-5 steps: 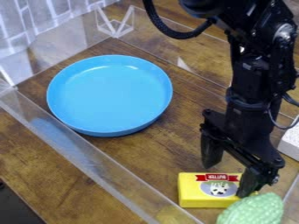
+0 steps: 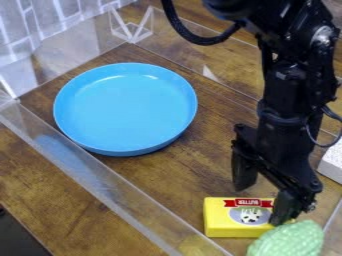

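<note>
The black gripper (image 2: 273, 186) hangs on the right side of the view, low over a yellow box (image 2: 231, 218) with a red label. Its lower parts reach down around the box's back and right end; whether it touches or holds the box I cannot tell. A light green textured object (image 2: 287, 242) lies at the bottom right, beside the box.
A blue plate (image 2: 124, 108) lies on the wooden table at the left. A white object (image 2: 330, 162) sits at the right edge. Clear transparent walls run along the left and bottom left. The table between plate and box is clear.
</note>
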